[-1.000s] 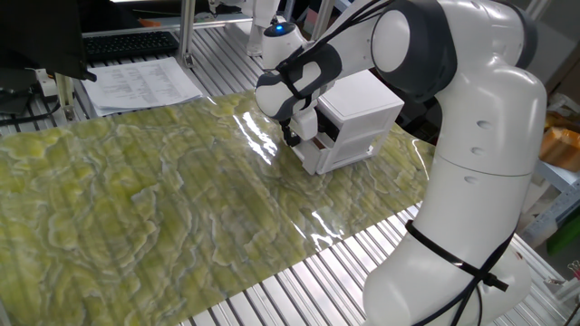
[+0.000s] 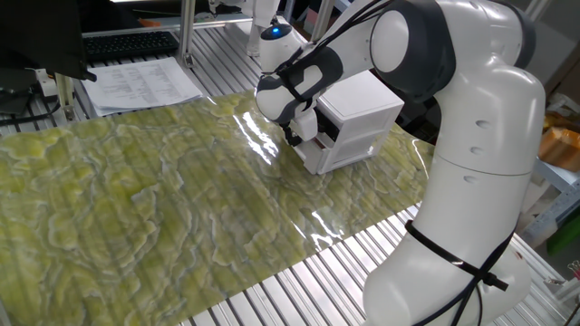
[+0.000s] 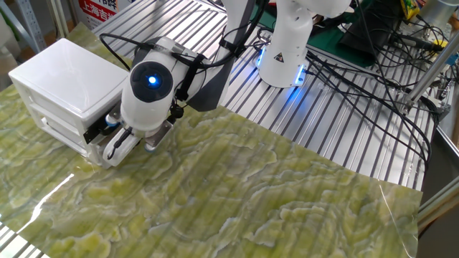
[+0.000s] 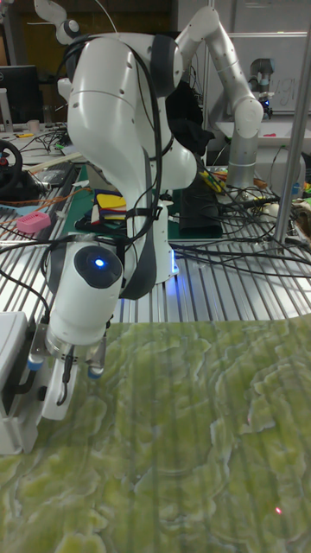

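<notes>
A white plastic drawer cabinet (image 2: 362,104) stands on the green marbled sheet, and its low drawer (image 3: 92,152) sticks out a little from the front. My gripper (image 3: 130,136) points down right at that open front. In the third exterior view the blue-tipped fingers (image 4: 95,371) stand wide apart on either side of the hand, so the gripper looks open. Whether either finger touches the drawer cannot be made out. From the first exterior view the hand and wrist hide part of the cabinet's front, and the drawer's inside is mostly hidden.
The green marbled sheet (image 2: 136,217) is bare over a wide stretch in front of the cabinet. Papers (image 2: 140,86) and a keyboard (image 2: 130,43) lie on the slatted table beyond it. Loose cables (image 3: 358,107) run near the arm's base.
The wrist and hand have shifted very slightly left and down in the first exterior view. The cabinet and its drawer show no clear movement.
</notes>
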